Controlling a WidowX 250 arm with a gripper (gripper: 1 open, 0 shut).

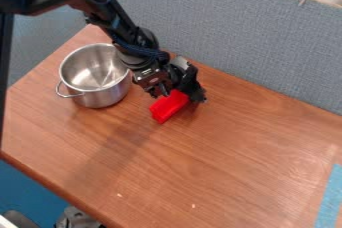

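My black gripper (178, 93) hangs low over the wooden table, right of the steel pot (94, 76). It is open around or just above a red block (170, 108), which lies on the table and pokes out toward the front-left from under the gripper. The far end of the block is hidden by the gripper, so I cannot tell whether the fingers touch it.
The wooden tabletop (227, 167) is clear to the right and in front. A grey padded wall (247, 47) runs along the back. Blue tape or mat (329, 194) shows at the right edge.
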